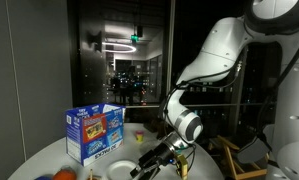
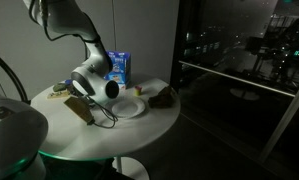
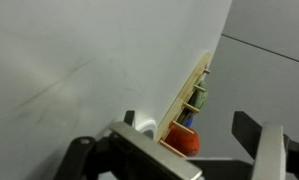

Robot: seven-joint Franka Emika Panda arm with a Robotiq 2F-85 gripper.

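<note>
My gripper is open in the wrist view, its dark fingers (image 3: 247, 128) spread apart with nothing seen held between them. Beyond them lies a narrow wooden rack (image 3: 179, 112) with a red-orange item (image 3: 183, 140) and a green item (image 3: 198, 97). In exterior view 1 the white wrist (image 1: 184, 125) is low over the table, with cables partly hiding the fingertips. A brown, box-like thing (image 2: 79, 109) appears beside the hand in exterior view 2; whether they touch, I cannot tell.
A blue and red box (image 1: 95, 133) stands at the back of the round white table (image 2: 64, 145). A white plate (image 2: 130, 107) lies beside the hand. Toward the table's far right edge is a dark brown object (image 2: 164, 98). The front of the table is mostly clear.
</note>
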